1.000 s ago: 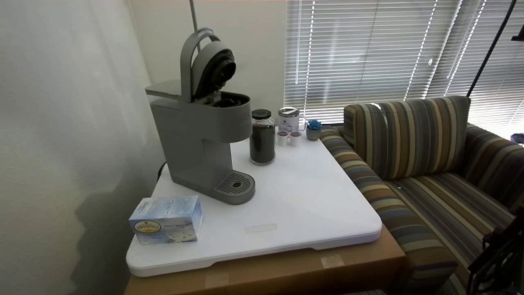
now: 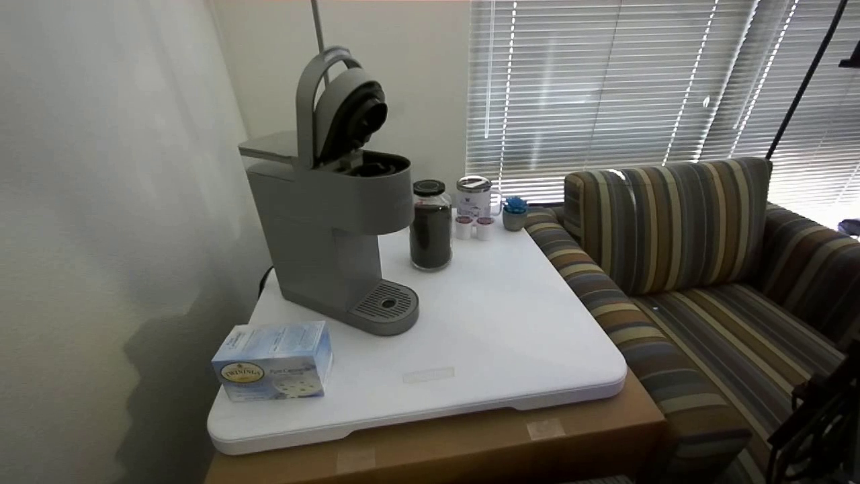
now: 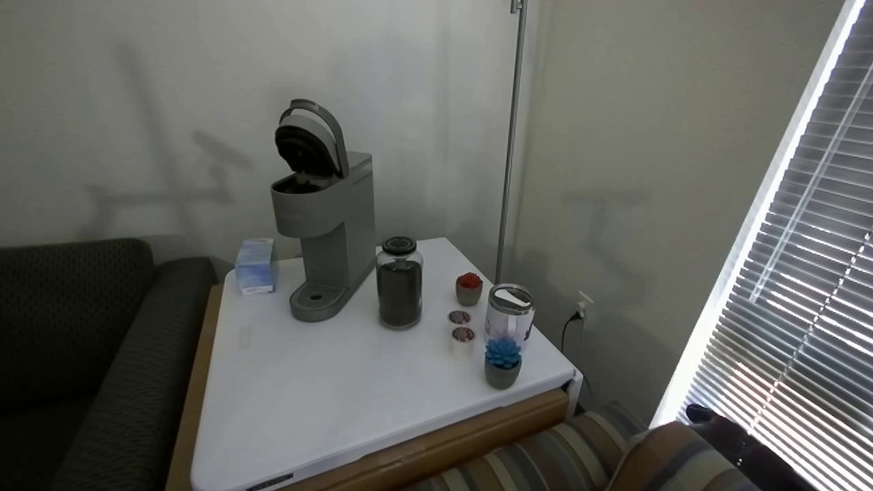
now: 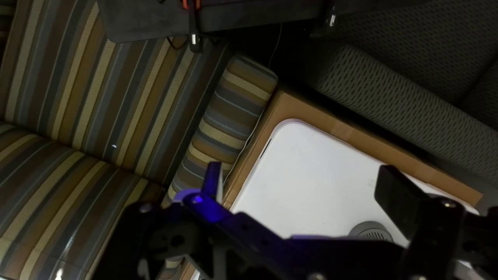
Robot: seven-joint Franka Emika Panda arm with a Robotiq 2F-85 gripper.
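In the wrist view my gripper stands open, its two dark fingers wide apart with nothing between them. It hangs over the white tabletop [image 4: 298, 172] near the striped armchair. On the table the grey coffee maker [image 2: 322, 218] has its lid [image 2: 347, 105] raised. A lidded jar of dark contents [image 3: 399, 286] stands beside it. Two small pods [image 3: 462, 339] sit close to a white mug [image 3: 509, 315] with a lid. A pale blue tea box [image 2: 274, 363] lies at the table's wall-side corner.
A blue succulent pot [image 3: 502, 364] is by the mug and a red one [image 3: 468, 289] behind the pods. The striped armchair [image 2: 669, 226] borders one side, a dark sofa [image 3: 74, 327] another. Much of the tabletop is bare.
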